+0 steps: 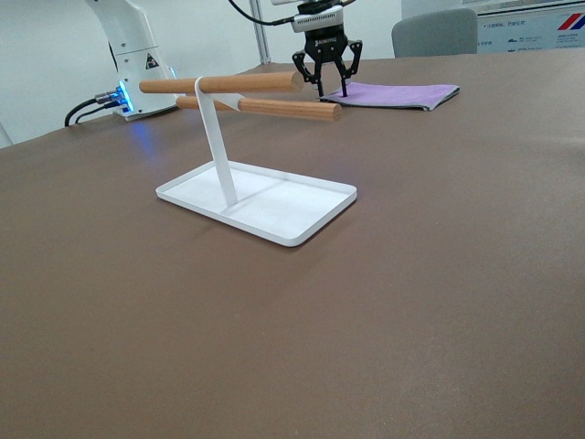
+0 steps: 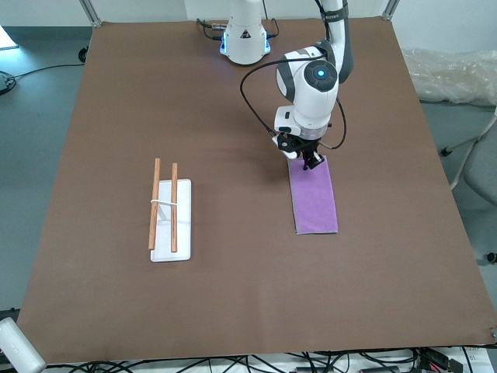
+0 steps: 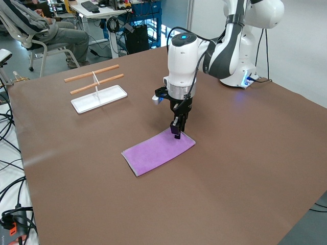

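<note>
My black gripper (image 1: 332,91) is down on the far end of a purple cloth (image 2: 314,203), also seen in the right view (image 3: 156,152). Its fingertips reach the cloth; whether they are open or closed on it is unclear. Across the table, a white tray (image 2: 181,245) carries a stand with two wooden rods (image 2: 154,203), running lengthwise above it. The same tray (image 1: 283,215) is nearest in the top view.
The brown table (image 2: 256,295) is otherwise mostly bare. My arm's white base (image 2: 245,39) stands at the back edge, with cables looping along the arm. Cables and equipment lie beyond one edge, with a seated person further off.
</note>
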